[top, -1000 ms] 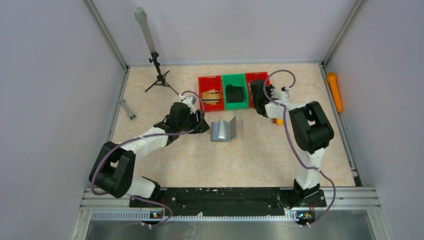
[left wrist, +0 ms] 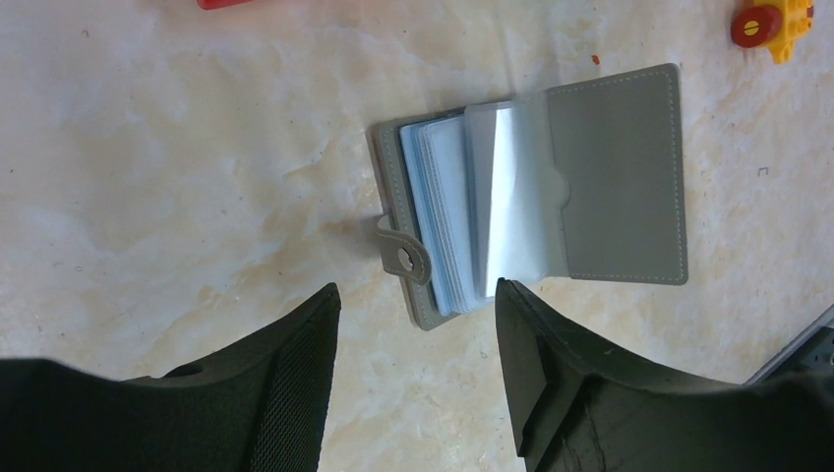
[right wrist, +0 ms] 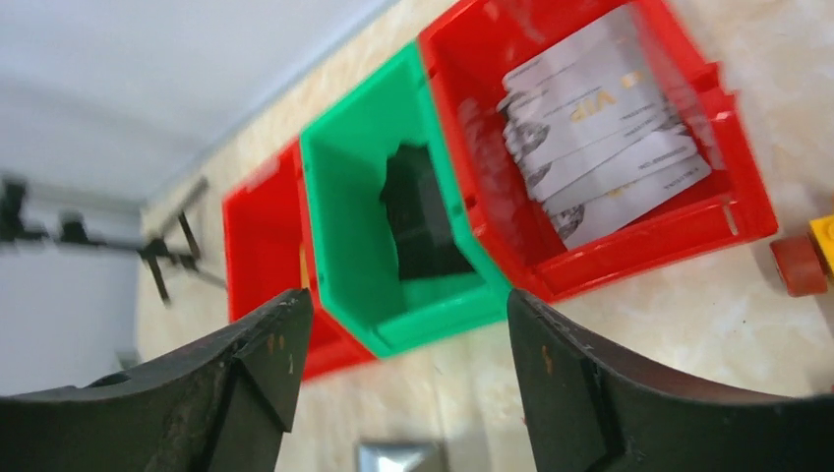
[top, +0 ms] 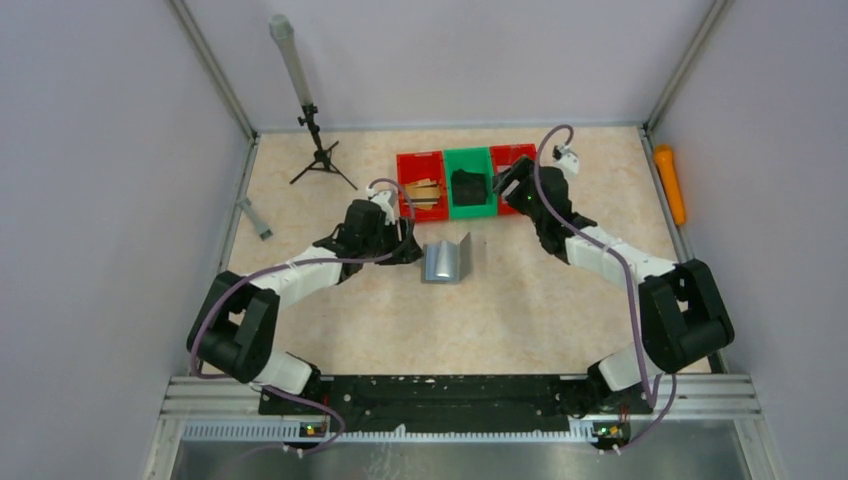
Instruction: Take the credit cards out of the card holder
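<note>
The grey card holder (top: 444,262) lies unfolded on the table, clear sleeves (left wrist: 521,187) up and its cover (left wrist: 617,175) spread to the right in the left wrist view. Whether a card sits in the sleeves cannot be told. My left gripper stands open at the holder's strap side, its fingers apart with nothing between. Several pale printed cards (right wrist: 600,118) lie in the right red bin (right wrist: 654,236). Over that bin's front left part, my right gripper (top: 506,178) is open, nothing visible between its fingers.
A green bin (top: 470,212) with something black inside stands in the middle of the bin row. Left of it, another red bin (top: 421,217) holds brownish pieces. A small yellow and red object (left wrist: 777,25) lies right of the holder. The table's front is clear.
My right arm's elbow has swung right and toward the front, and its gripper has shifted slightly left, turning toward the green bin. The left arm has moved only a little; the holder stays put.
</note>
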